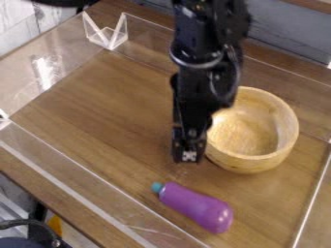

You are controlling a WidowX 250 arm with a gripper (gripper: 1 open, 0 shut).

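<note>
The black gripper point(195, 136) hangs open from above, just left of a round wooden bowl point(258, 145), overlapping its left side in this view. Nothing shows between its fingers. A purple bottle-like object point(195, 206) with a teal tip lies on the wooden surface in the front, below the gripper.
A clear plastic stand point(106, 31) is at the back left. The left and middle of the wooden table point(91, 116) are clear. A wall runs along the back, and dark items sit at the lower left edge.
</note>
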